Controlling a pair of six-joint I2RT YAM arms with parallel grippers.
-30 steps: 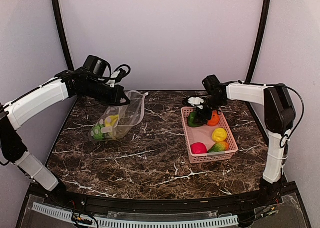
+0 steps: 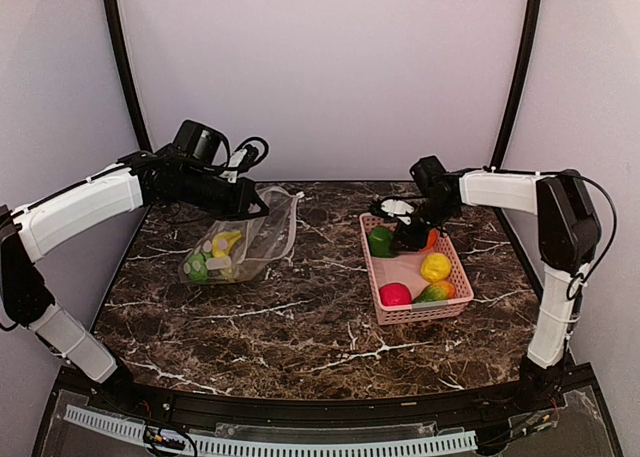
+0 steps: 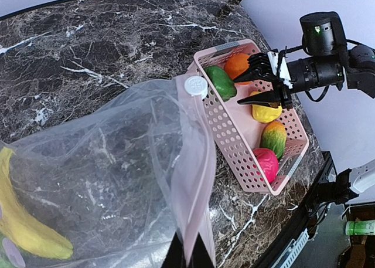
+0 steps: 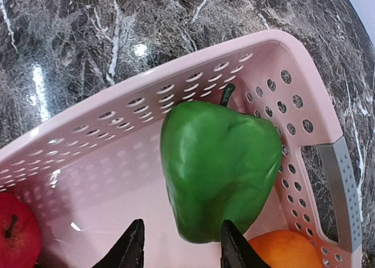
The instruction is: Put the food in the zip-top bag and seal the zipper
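Note:
The clear zip top bag lies at the left, holding a banana and green food. My left gripper is shut on the bag's edge, whose opening stands raised. In the pink basket are a green pepper, an orange food, a yellow one, a red one and a green-orange one. My right gripper is over the basket with its fingers apart. The pepper lies just past its fingertips, beside the far wall, and nothing shows pinched between them.
The basket's perforated walls and a grey handle stand close round the pepper. Between bag and basket the dark marbled table is clear. A white zipper slider sits at the bag's raised corner.
My left gripper has moved right and slightly down, carrying the bag's edge along. The right gripper has shifted a little within the basket, and the pepper sits slightly further left.

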